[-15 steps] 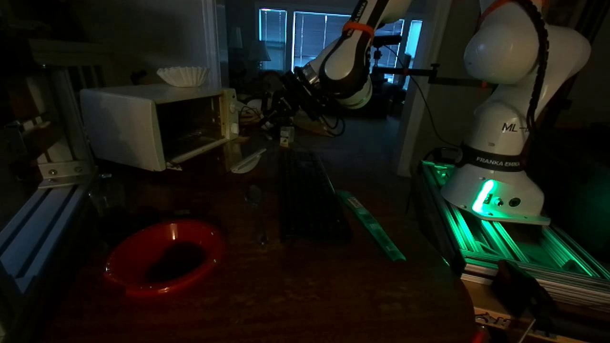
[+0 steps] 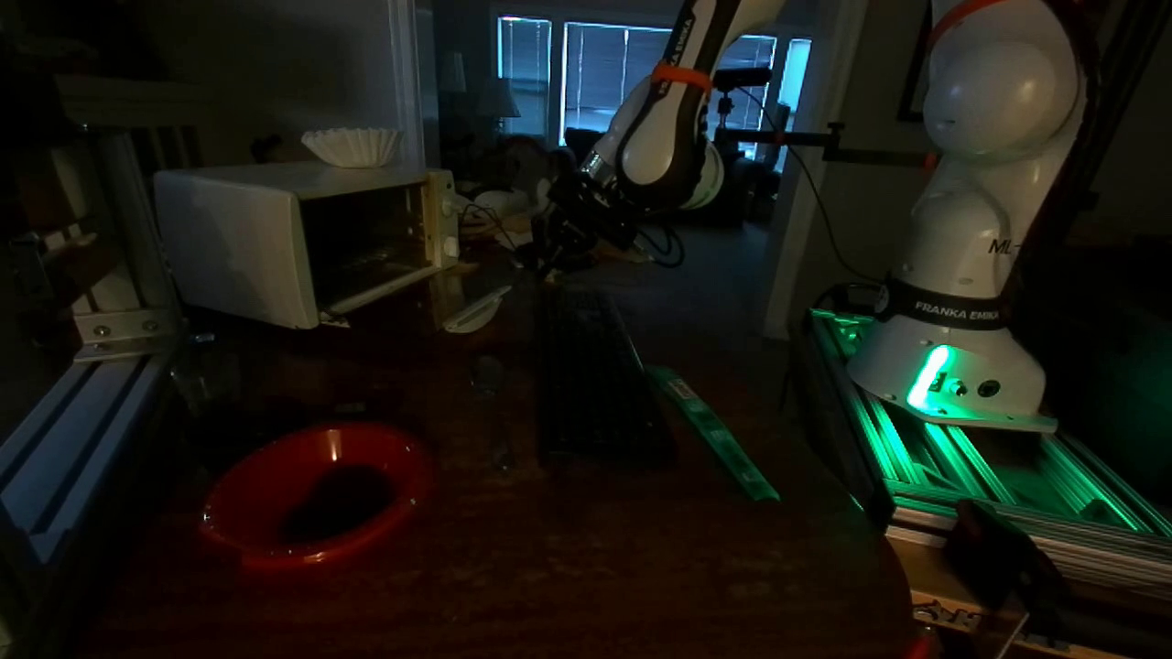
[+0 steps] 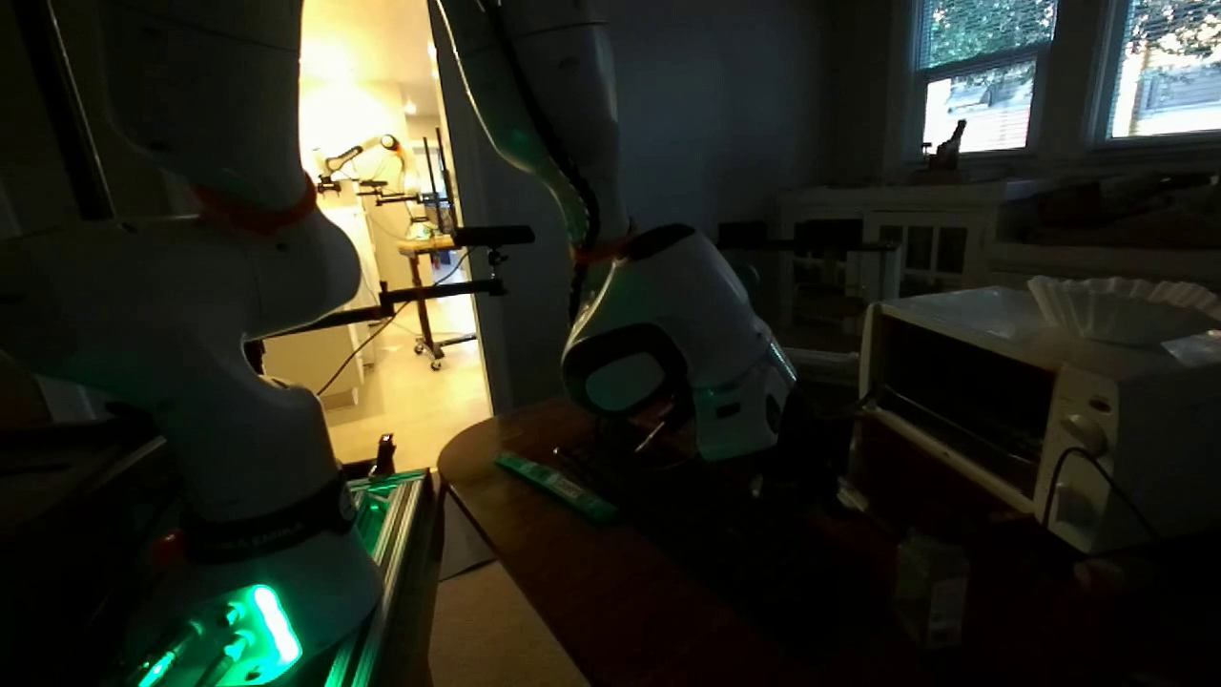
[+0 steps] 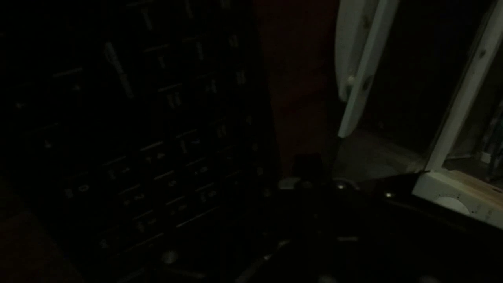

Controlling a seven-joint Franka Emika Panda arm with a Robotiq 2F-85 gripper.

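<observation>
A black keyboard [image 2: 599,373] lies lengthwise on the dark wooden table, and its keys fill much of the wrist view. My gripper [image 2: 546,267] hangs low, pointing down near the far end of the keyboard. Seen from the wrist, the dark gripper is beside the keyboard [image 4: 165,118] edge and appears shut, with nothing showing between its fingers. The scene is very dim, so contact with anything below cannot be told.
A white toaster oven [image 2: 236,236] stands open, a white paper-like fluted bowl [image 2: 352,146] on top. A red bowl [image 2: 236,500] sits front left, a spoon [image 2: 489,379] left of the keyboard, a green strip [image 2: 720,434] right. A small clear box [image 3: 933,590] stands nearby.
The arm has come down and my gripper now hangs lower, over the keyboard's far end. It hides the small pale box that showed there before. The table objects look unmoved.
</observation>
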